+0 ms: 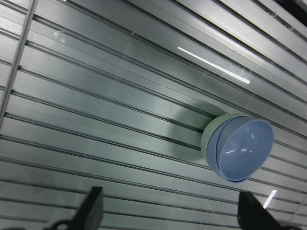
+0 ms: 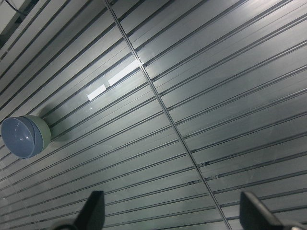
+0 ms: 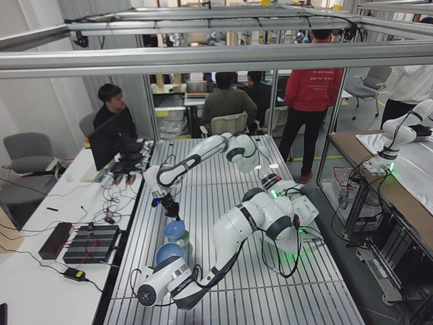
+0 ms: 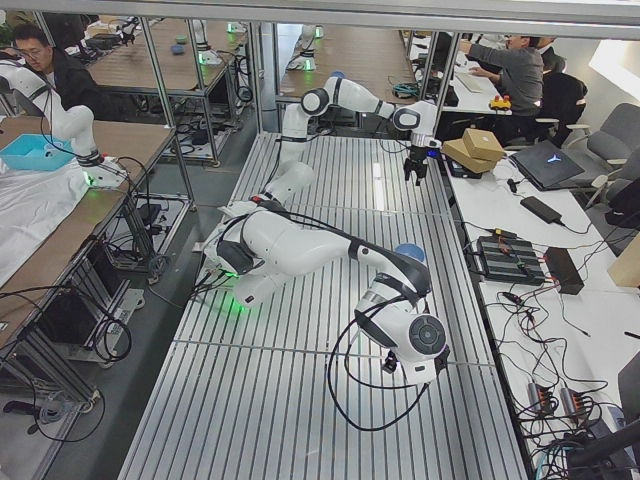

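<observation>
A green bowl with blue bowls nested in it shows in the left wrist view (image 1: 242, 148) and right wrist view (image 2: 19, 136), resting on the slatted table (image 1: 96, 120). The camera left view shows the blue bowls (image 3: 174, 229) and the green one, below the far arm's black gripper (image 3: 172, 210). In both wrist views my left gripper and right gripper show widely parted fingers with nothing between, the bowls off to one side. The near arm hides part of the bowls in the camera right view.
A white desk (image 3: 40, 298) with electronics and cables borders the table on one side. A brown workbench (image 4: 100, 200) with another arm stands on the other. Much of the slatted surface is bare.
</observation>
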